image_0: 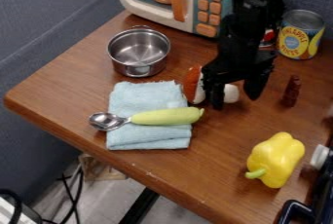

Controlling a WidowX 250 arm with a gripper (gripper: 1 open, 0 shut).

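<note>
My black gripper (237,87) hangs over the middle right of the table, low above an orange-and-white object (194,84), which it partly hides; its fingers look apart, but the dark shapes make any contact unclear. A light blue folded towel (140,140) lies to the left, with a metal spoon (107,122) and a pale yellow corn-like object (166,117) on it. A yellow pepper (275,162) stands at the lower right.
A steel pot (138,52) sits upper left. A toy microwave (182,4) is at the back. A can (301,35) and a small dark red bottle (291,92) stand right. The wooden table (58,96) is otherwise clear at left.
</note>
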